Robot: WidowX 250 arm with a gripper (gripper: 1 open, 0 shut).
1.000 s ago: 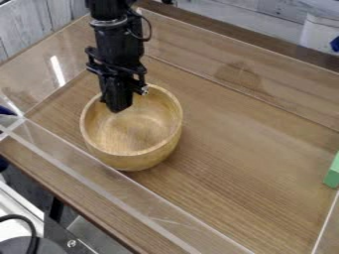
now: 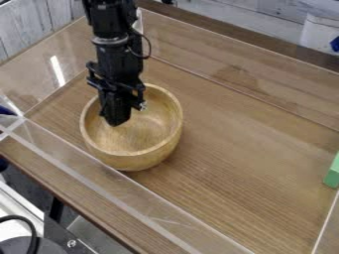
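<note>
A large tan bowl [image 2: 149, 141] rests on the wooden table [image 2: 239, 189] left of centre. The black gripper [image 2: 118, 107] points down from above into the left side of the bowl, shut, with nothing clearly visible between its fingers. Its fingertips are small and dark, and whether they touch the bowl's inside cannot be told.
A green object [image 2: 332, 171] sits at the right edge, and a white and blue item [image 2: 320, 35] at the upper right. A clear strip runs along the table's lower left. The middle and right of the table are otherwise bare.
The gripper's upper body has shifted slightly, with its fingers staying over the left part of the bowl. The bowl shows little or no movement.
</note>
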